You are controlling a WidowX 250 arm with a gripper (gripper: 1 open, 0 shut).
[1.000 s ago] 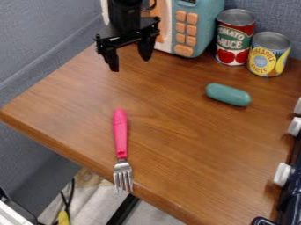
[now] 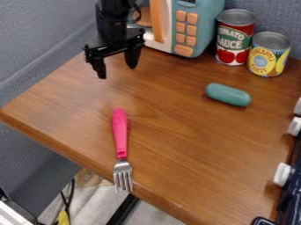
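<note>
The black gripper (image 2: 116,63) is at the upper left of the view, over the back of the wooden table (image 2: 177,158), open with nothing between its fingers. A pink-handled fork (image 2: 120,132) lies on the table below it, tines toward the front. A teal oblong object (image 2: 228,94) lies to the right.
A toy microwave (image 2: 189,26) stands at the back, beside a tomato sauce can (image 2: 234,39) and a yellow can (image 2: 268,56). A dark appliance with white knobs (image 2: 288,193) lines the right edge. The middle of the table is clear.
The gripper has moved left by a small amount. The objects on the table have not moved.
</note>
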